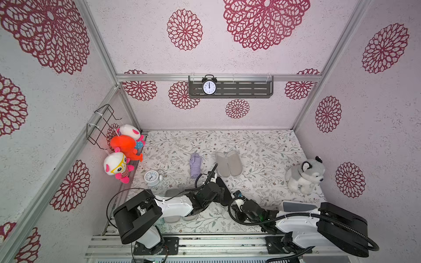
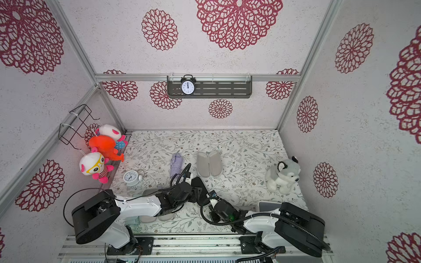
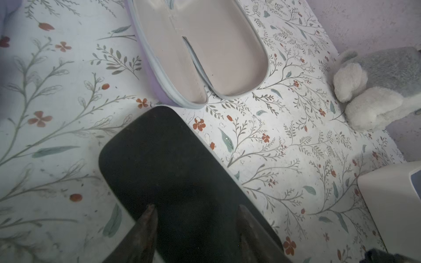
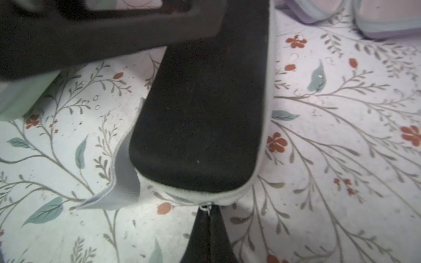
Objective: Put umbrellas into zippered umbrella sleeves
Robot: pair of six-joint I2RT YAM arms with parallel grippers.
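A black zippered sleeve (image 4: 197, 105) with a light edge and grey strap lies on the table between the grippers. My left gripper is over it, its fingers apart. My right gripper is shut at the sleeve's near end, on a small metal zipper pull (image 4: 207, 207). A folded lilac umbrella (image 1: 195, 164) lies behind my left gripper. An open, pale-lined lilac sleeve (image 3: 197, 52) lies farther back, at centre.
A white clock (image 1: 151, 177) and plush toys (image 1: 123, 149) are on the left. A grey husky toy (image 1: 307, 175) and a white box (image 3: 386, 201) are on the right. The back of the table is largely clear.
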